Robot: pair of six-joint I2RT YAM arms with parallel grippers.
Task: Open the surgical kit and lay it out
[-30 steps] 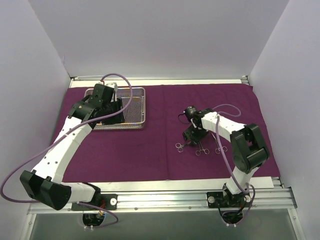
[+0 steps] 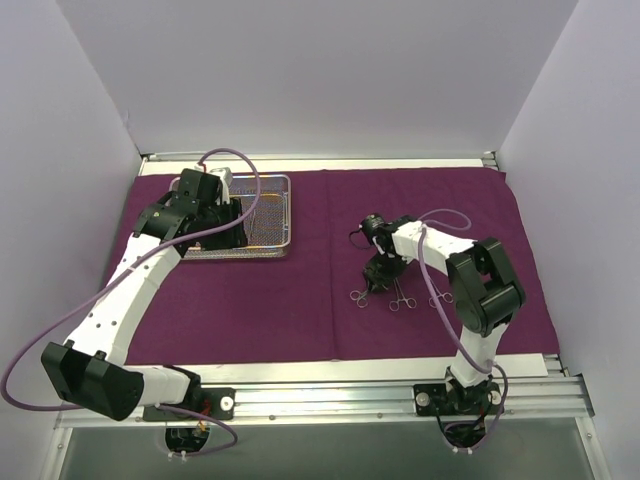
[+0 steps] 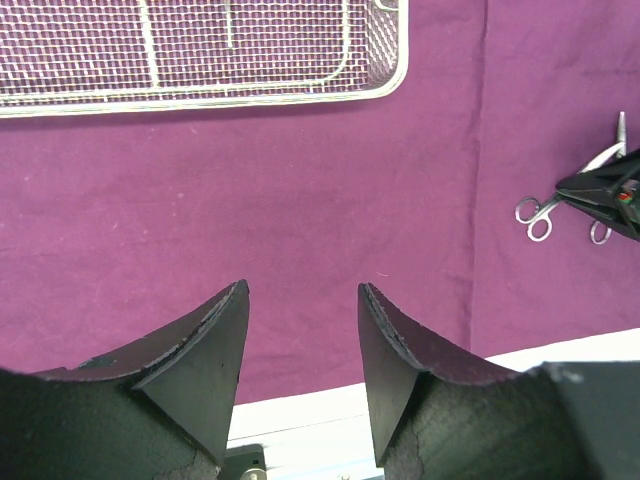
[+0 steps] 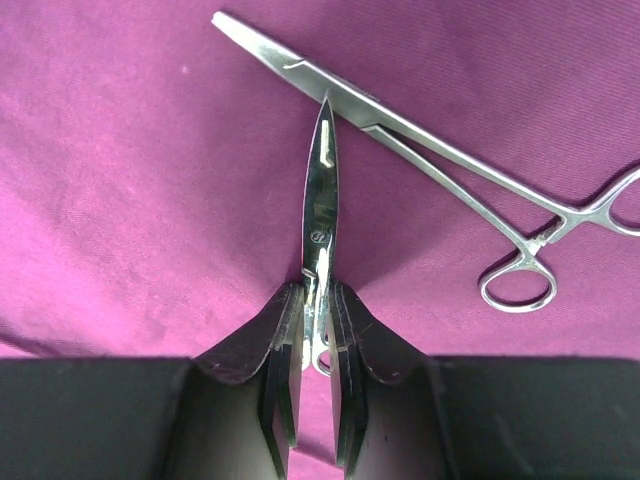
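Observation:
Near the right of the purple cloth, my right gripper has its fingers closely around a pair of scissors (image 4: 320, 200), blades pointing up in the right wrist view. A hemostat (image 4: 450, 152) lies diagonally beside it, crossing near the blade tip. In the top view several ringed instruments (image 2: 395, 304) lie below that gripper, partly hidden by it. My left gripper hangs open over the cloth near the wire tray (image 2: 270, 245), with nothing between its fingers.
The purple cloth (image 2: 260, 310) covers the table, clear at front left. The tray stands at back left, mostly hidden by the left arm. Grey walls bound the sides and back.
The right arm has shifted slightly toward the left in the top view. The left arm looks unchanged.

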